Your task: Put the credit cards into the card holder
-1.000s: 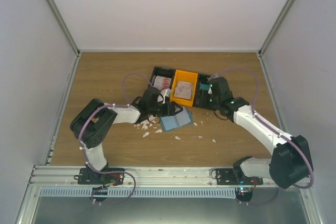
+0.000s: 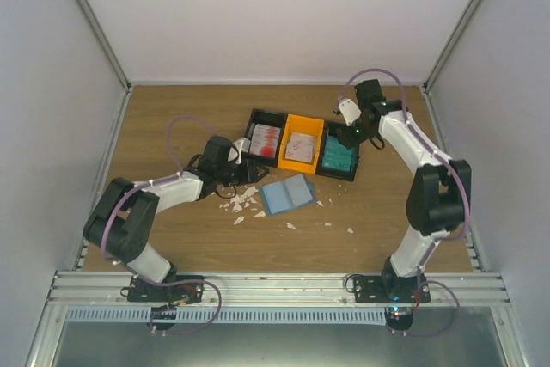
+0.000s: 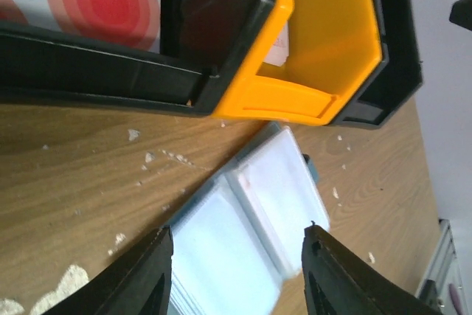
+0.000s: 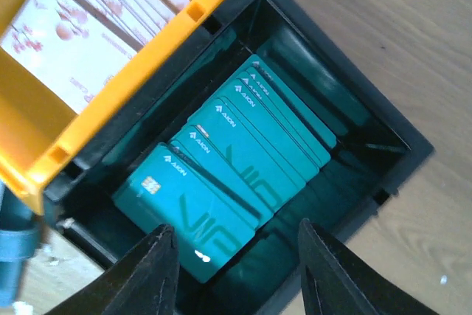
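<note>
Three card boxes stand in a row: black with red-patterned cards (image 2: 263,141), yellow with pale cards (image 2: 300,146), black with teal cards (image 4: 248,139). A blue card holder (image 2: 287,196) lies in front with white cards in its sections. My left gripper hovers over the table beside the holder, part open, nothing seen between its fingers. My right gripper is above the teal box; its fingertips stand apart in the right wrist view, and whether anything is between them is unclear.
Scattered white scraps (image 2: 250,198) lie on the wooden table (image 2: 172,238) around the holder's left. The table is clear at the front and sides, within pale walls.
Both arms have moved: the left gripper went left, away from over the holder; the right moved toward the far side of the table, above the right box.
</note>
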